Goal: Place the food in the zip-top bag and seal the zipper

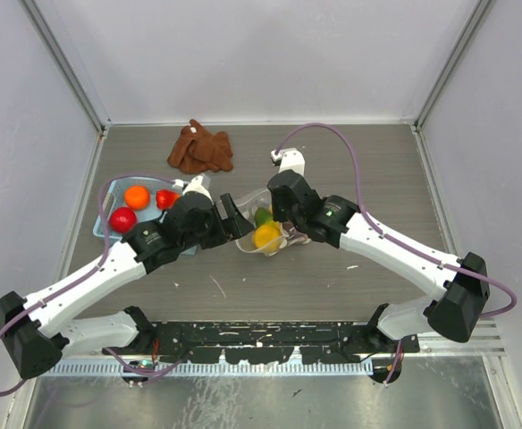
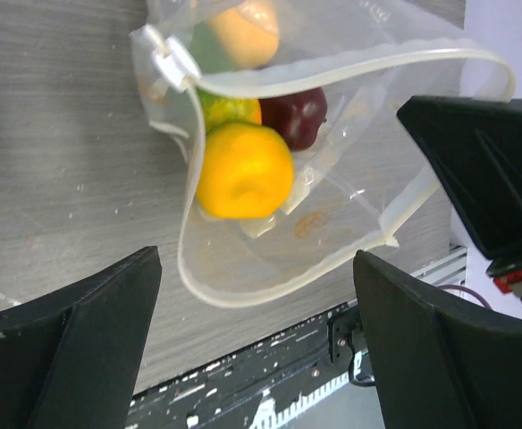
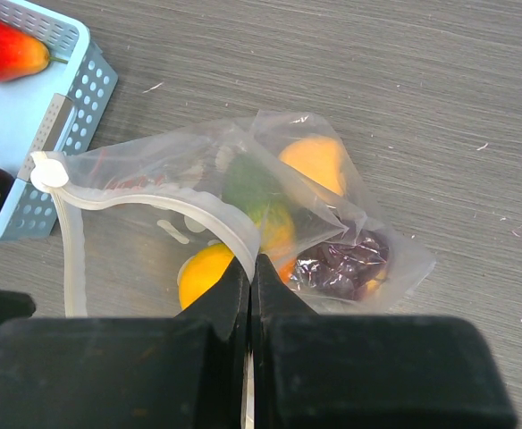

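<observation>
A clear zip top bag point(image 3: 172, 165) lies on the table with its mouth spread wide. Inside it are an orange fruit point(image 2: 248, 170), a dark red fruit point(image 2: 294, 116) and a few other foods. My right gripper is shut on the bag's zipper rim. A white slider point(image 3: 49, 172) sits at the corner of the mouth nearer the basket. My left gripper stands open just outside the mouth, and the bag's rim shows between its fingertips. In the top view its fingers point(image 1: 231, 217) are left of the bag.
A light blue basket point(image 1: 101, 214) with orange and red foods stands at the left, partly under my left arm. Brown gloves point(image 1: 200, 149) lie at the back. Bare table extends to the right of the bag.
</observation>
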